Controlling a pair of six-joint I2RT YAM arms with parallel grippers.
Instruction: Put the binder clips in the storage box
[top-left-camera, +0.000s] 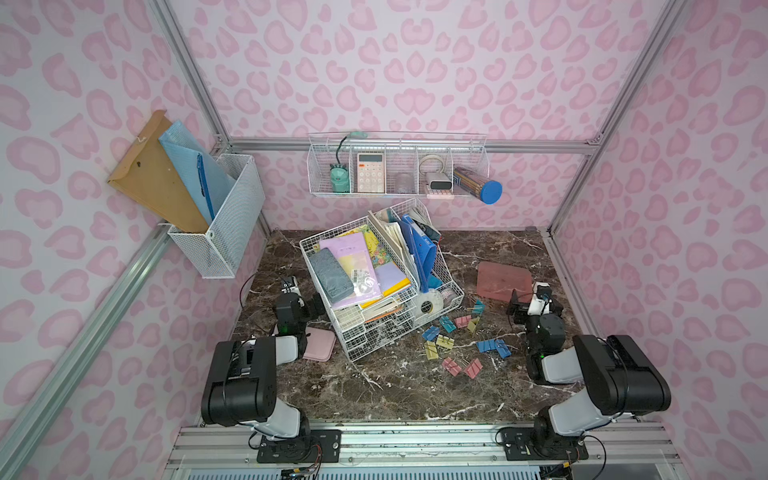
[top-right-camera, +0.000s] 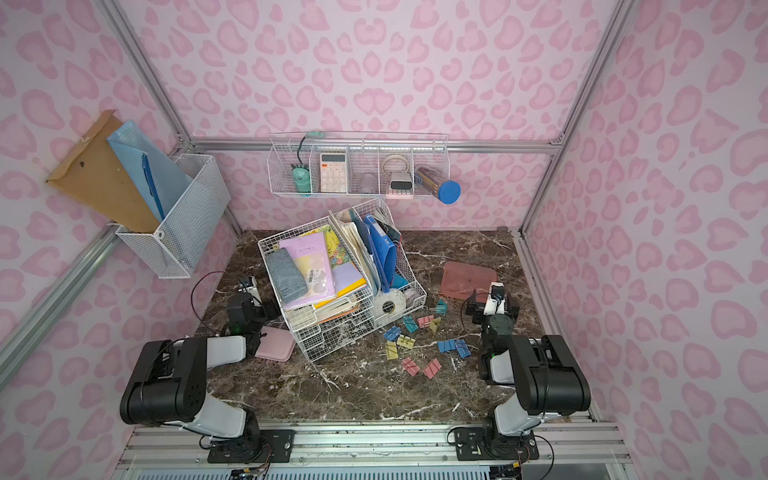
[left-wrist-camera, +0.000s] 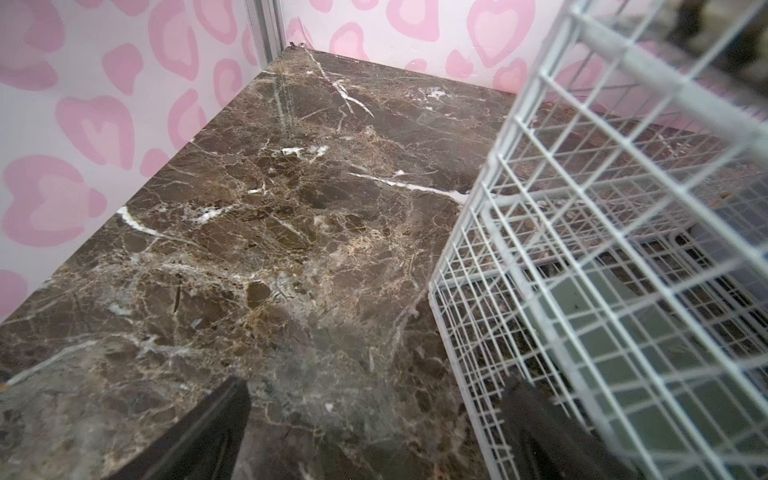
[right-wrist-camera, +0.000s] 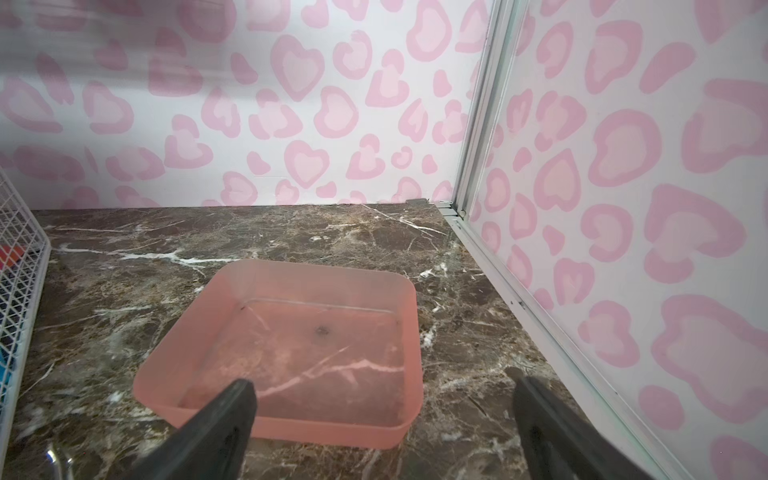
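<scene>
Several binder clips lie loose on the marble table, right of the wire rack: blue clips (top-left-camera: 493, 347), pink clips (top-left-camera: 462, 367), yellow clips (top-left-camera: 437, 346) and teal clips (top-left-camera: 447, 324). Behind them on the right stands an empty, see-through pink storage box (right-wrist-camera: 320, 352). My right gripper is open just in front of that box, with nothing between its fingers. Over at the left, beside the wire rack, my left gripper is open and empty. A flat pink case (top-left-camera: 319, 344), perhaps the box's lid, lies close to the left arm.
A white wire rack (top-left-camera: 360, 340) full of books and folders fills the table's middle left, a tape roll (top-left-camera: 427, 303) at its front corner. Wire baskets (top-left-camera: 397, 193) hang on the back wall. The front of the table is clear.
</scene>
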